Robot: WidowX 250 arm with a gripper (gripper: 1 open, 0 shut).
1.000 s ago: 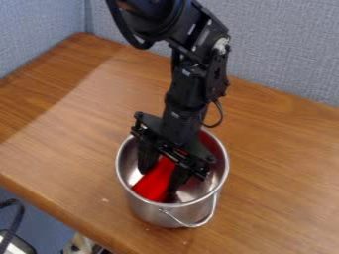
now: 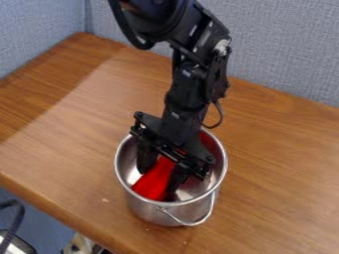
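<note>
My black gripper (image 2: 172,159) reaches down from the top centre into a metal pot (image 2: 173,211) with a wire handle. A red object (image 2: 157,179) lies inside the pot, between and beneath the fingers. The gripper looks closed on it, though the fingertips are largely hidden within the pot.
The pot stands near the front edge of a wooden table (image 2: 73,109), which is otherwise bare to the left and right. Grey padded walls (image 2: 284,60) rise behind. Dark cables lie beyond the edge at lower left.
The arm and gripper have shifted very slightly within the pot; otherwise little differs.
</note>
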